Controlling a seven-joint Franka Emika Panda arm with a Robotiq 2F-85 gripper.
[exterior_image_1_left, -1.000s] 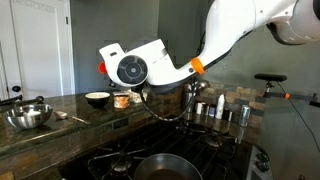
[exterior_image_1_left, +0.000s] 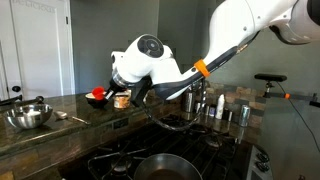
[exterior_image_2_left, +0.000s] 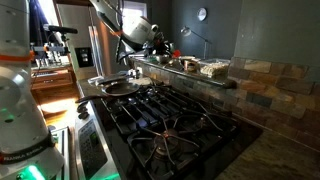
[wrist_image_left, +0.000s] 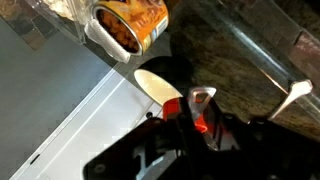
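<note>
A red object (exterior_image_1_left: 98, 93), perhaps a cup, is held at the end of my arm, low over the counter at the dark bowl. In the wrist view my gripper is shut on this red object (wrist_image_left: 172, 106), part of which the dark fingers hide. Just beyond it the bowl (wrist_image_left: 153, 86) shows a pale inside and a black outer wall. Whether the red object touches the bowl cannot be told. Beside the bowl lies an orange-labelled can (wrist_image_left: 148, 15), its open end showing beans or similar bits.
A steel bowl (exterior_image_1_left: 30, 117) and a light spoon (exterior_image_1_left: 70, 117) rest on the counter at left. Below the arm, a black pan (exterior_image_1_left: 167, 167) sits on the stove. Bottles (exterior_image_1_left: 220, 107) stand farther back at right.
The red object has come down with my gripper, from above the counter to the bowl. My wrist has tilted and turned.
</note>
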